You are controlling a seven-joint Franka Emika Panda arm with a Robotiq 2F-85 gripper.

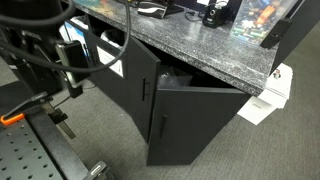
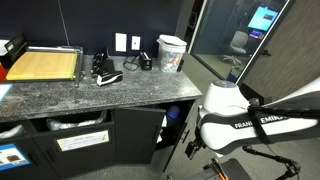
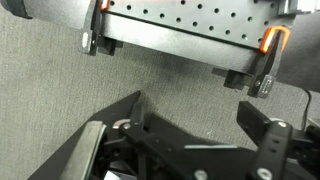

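Observation:
A black cabinet stands under a grey speckled countertop, its two doors ajar: the left door and the right door are angled outward, with a dark gap between them and the frame. In exterior view 2 a cabinet door shows beside the white robot arm. My gripper is open at the bottom of the wrist view, nothing between its fingers, above the carpet. My dark gripper fills the upper left of exterior view 1.
A perforated black base table with orange-handled clamps crosses the top of the wrist view. On the countertop stand a paper cutter, a stapler and a white-lidded tub. Grey carpet is free beside the right door.

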